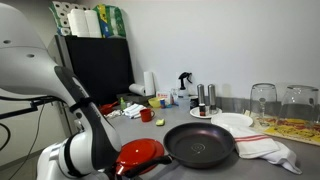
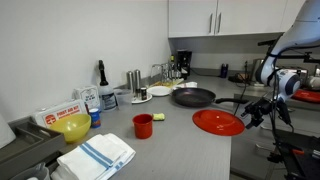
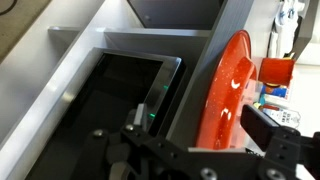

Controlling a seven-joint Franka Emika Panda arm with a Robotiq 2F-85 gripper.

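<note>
A round red lid or plate lies flat at the counter's edge, close to the long handle of a black pan. My gripper is beside the red disc, on the outer side of the counter edge. In the wrist view the gripper stands open, with nothing held between its fingers. The red disc rises along the right side there, near the right finger. Below the gripper shows an open drawer-like space with grey walls and a black flat object inside. The arm hides part of the disc in the first exterior view.
A white-and-red towel lies by the pan. A red mug, yellow bowl and striped towel stand farther along the counter. Tall glasses are at the back. The counter between mug and red disc is mostly clear.
</note>
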